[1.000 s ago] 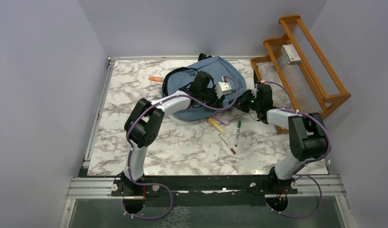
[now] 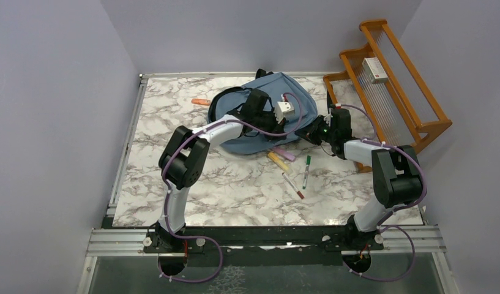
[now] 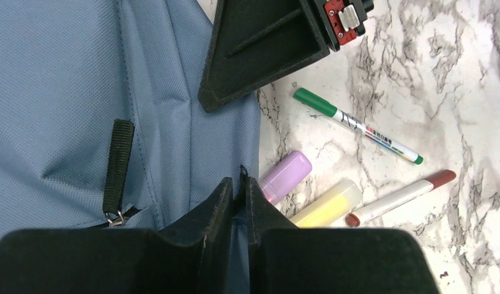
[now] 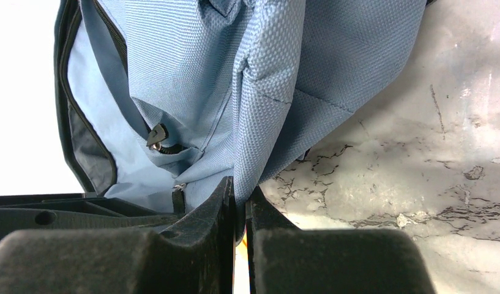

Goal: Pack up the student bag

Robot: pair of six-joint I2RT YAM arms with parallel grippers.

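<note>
The blue bag point(image 2: 299, 98) lies at the back middle of the table, its front edge lifted. My right gripper is shut on a fold of the bag's fabric point(image 4: 268, 79). At the bag's front, my left gripper holds its fingertips close together, with a dark strip in the narrow gap; whether it grips that is unclear. A black zipper pull point(image 3: 119, 165) shows left of it. Near the bag lie a purple tube point(image 3: 291, 171), a yellow tube point(image 3: 330, 205), a green marker point(image 3: 357, 125) and a red-capped marker point(image 3: 400, 199).
A wooden rack point(image 2: 391, 92) stands at the right, bearing a white box point(image 2: 375, 70). An orange item point(image 2: 201, 101) rests left of the bag. Both grippers are close together, the right one's black finger point(image 3: 253, 61) jutting into the left wrist view. The front left table is clear.
My left gripper has shifted slightly left and back over the bag. The right arm and the loose items have stayed in place.
</note>
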